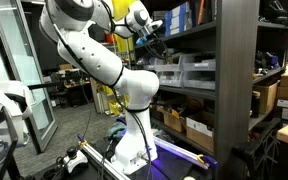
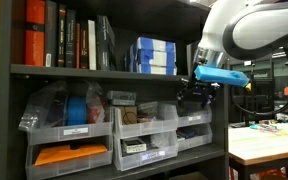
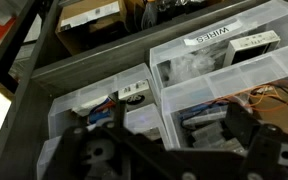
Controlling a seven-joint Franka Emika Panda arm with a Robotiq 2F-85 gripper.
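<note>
My gripper is open in the wrist view, its two dark fingers set wide apart at the lower edge with nothing seen gripped. Beyond them are clear plastic bins (image 3: 162,100) on a shelf. One has a paper label reading WIRES (image 3: 212,36) and a bagged item; another holds cables and small parts. In exterior view 2 the gripper (image 2: 197,98) hangs at the right, in front of the clear bins (image 2: 144,128). Exterior view 1 shows the gripper (image 1: 157,45) high by the shelving, its fingers small there.
An upper shelf (image 2: 109,74) carries books (image 2: 64,36) and blue-and-white boxes (image 2: 156,57) above the bins. A dark upright post (image 1: 234,75) stands to the right of the bins in exterior view 1. Cardboard boxes (image 1: 199,130) fill a lower shelf.
</note>
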